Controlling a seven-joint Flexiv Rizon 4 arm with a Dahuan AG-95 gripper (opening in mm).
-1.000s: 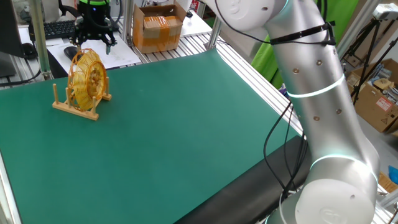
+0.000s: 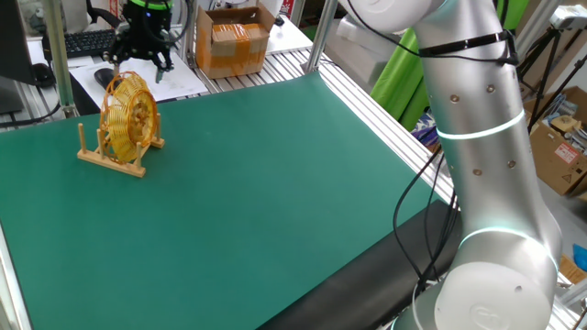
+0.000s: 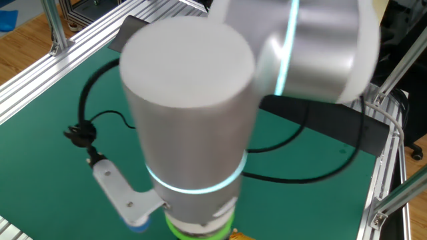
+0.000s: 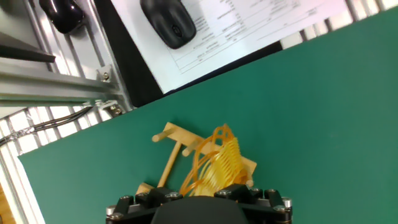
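Note:
A coil of yellow and orange plastic (image 2: pixel 128 119) stands upright on a wooden peg rack (image 2: pixel 112 165) at the far left of the green table. My gripper (image 2: pixel 139 73) hangs above and slightly behind the coil, its black fingers spread apart with nothing visible between them. Seen from the wrist, the coil (image 4: pixel 222 165) and the rack (image 4: pixel 180 134) lie just beyond the gripper, whose dark body covers their near part. In exterior view 2 the arm blocks nearly all of the coil, and the gripper is out of sight.
Behind the table's far edge lie a paper sheet (image 4: pixel 230 31), a black mouse (image 4: pixel 168 22) and a keyboard (image 2: pixel 81 43). A cardboard box (image 2: pixel 232 41) sits at the back, and a metal post (image 2: pixel 59 55) rises near the rack. Most of the green table is bare.
The arm's upper link has shifted to the right in exterior view 1, while the gripper has moved only slightly. Coil and rack stand where they were.

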